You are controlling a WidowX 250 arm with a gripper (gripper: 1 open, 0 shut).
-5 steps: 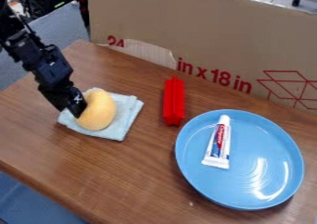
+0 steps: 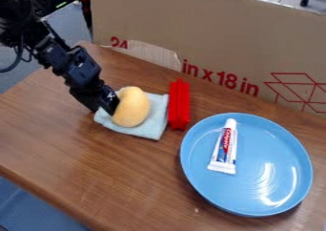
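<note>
My black gripper [image 2: 107, 103] reaches in from the left, down at the left side of a yellow, rounded object [image 2: 133, 106] that rests on a folded pale blue cloth [image 2: 147, 127]. Whether its fingers are shut on the object or the cloth is hidden. A red bar-shaped object [image 2: 180, 105] lies just right of the cloth. A blue plate [image 2: 275, 178] holds a white toothpaste tube [image 2: 224, 146].
A large cardboard box [image 2: 216, 39] stands along the back of the wooden table [image 2: 128, 178]. The front middle of the table is clear. The table's edge runs along the lower left.
My gripper, the yellow object and the cloth have moved right and slightly back, up toward the red object. The plate and tube are unchanged.
</note>
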